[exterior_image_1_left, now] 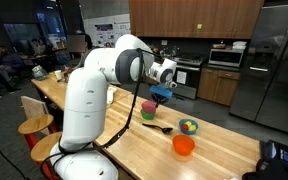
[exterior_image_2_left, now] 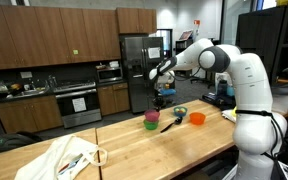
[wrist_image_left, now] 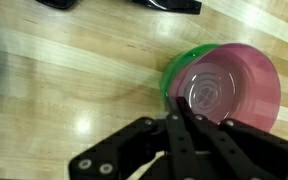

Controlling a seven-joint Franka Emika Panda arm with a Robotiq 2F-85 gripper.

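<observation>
A pink bowl (wrist_image_left: 229,90) sits tilted over a green bowl (wrist_image_left: 174,66), whose rim shows along the left side in the wrist view. My gripper is shut on the pink bowl's near wall; its fingers hide the exact contact. From the side, the pink bowl (exterior_image_1_left: 149,106) appears just above the green bowl (exterior_image_1_left: 147,116), and I cannot tell whether they touch. The gripper (exterior_image_1_left: 161,93) comes down from above at their right. In exterior view 2 the pink bowl (exterior_image_2_left: 152,115) likewise shows over the green bowl (exterior_image_2_left: 151,125).
An orange bowl (exterior_image_1_left: 183,145) and a blue bowl (exterior_image_1_left: 188,127) with colored contents stand to the right. A black utensil (exterior_image_1_left: 158,128) lies between them and the stacked bowls. Near wood is clear. A white cloth (exterior_image_2_left: 59,160) lies at left in exterior view 2.
</observation>
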